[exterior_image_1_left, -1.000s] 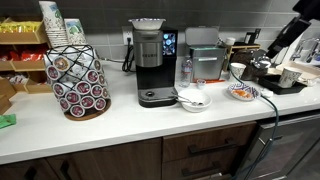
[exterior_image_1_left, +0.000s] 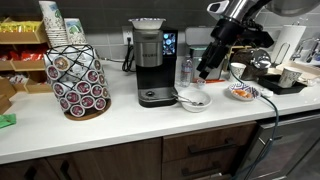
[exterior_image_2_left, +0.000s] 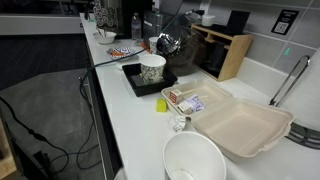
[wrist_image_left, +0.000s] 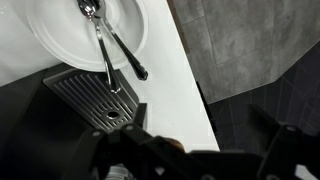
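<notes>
My gripper (exterior_image_1_left: 205, 73) hangs above the counter, just right of the coffee maker (exterior_image_1_left: 150, 65). In the wrist view the fingers are parted, with bare white counter between the dark fingers. A white bowl (exterior_image_1_left: 196, 103) sits below the gripper, in front of the bottles. Two metal spoons (wrist_image_left: 103, 40) rest in the bowl, their handles over its rim; they lie ahead of the fingers, touching neither. Beside the bowl, the coffee maker's slotted drip tray (wrist_image_left: 85, 95) shows in the wrist view.
A rack of coffee pods (exterior_image_1_left: 80, 88) stands left of the coffee maker. A patterned bowl (exterior_image_1_left: 242, 92) with orange contents is to the right. Elsewhere lie a beige tray (exterior_image_2_left: 235, 125), a white container (exterior_image_2_left: 193, 158) and a black tray (exterior_image_2_left: 150, 84). The front-left counter is clear.
The arm has come in from the upper right, moving left and down until the gripper is over the area by the white bowl. The bowl and coffee maker have not moved.
</notes>
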